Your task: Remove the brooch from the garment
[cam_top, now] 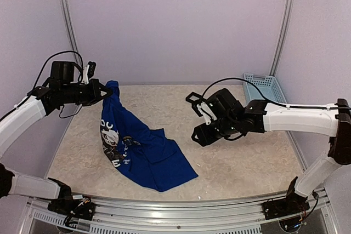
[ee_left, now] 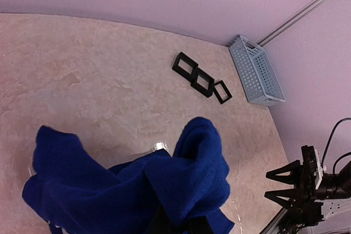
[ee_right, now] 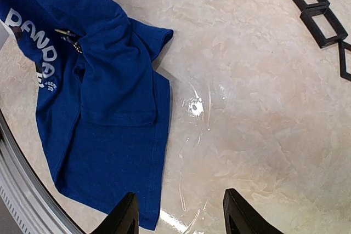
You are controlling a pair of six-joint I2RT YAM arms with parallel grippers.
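The blue garment [cam_top: 159, 163] with white lettering lies partly on the table, its upper end lifted by my left gripper [cam_top: 103, 90], which is shut on it. In the left wrist view, bunched blue cloth [ee_left: 186, 184] hides much of that gripper. A small metallic item [ee_right: 74, 45], possibly a brooch, shows beside the lettering in the right wrist view, too small to be sure of. My right gripper [cam_top: 200, 135] hangs open right of the garment, its fingertips [ee_right: 235, 201] apart from the cloth with nothing between them.
A light blue basket [cam_top: 258, 83] stands at the back right. Several black square frames [ee_left: 203, 82] lie on the back of the table, left of the basket. The table's right part [cam_top: 247, 163] is otherwise clear.
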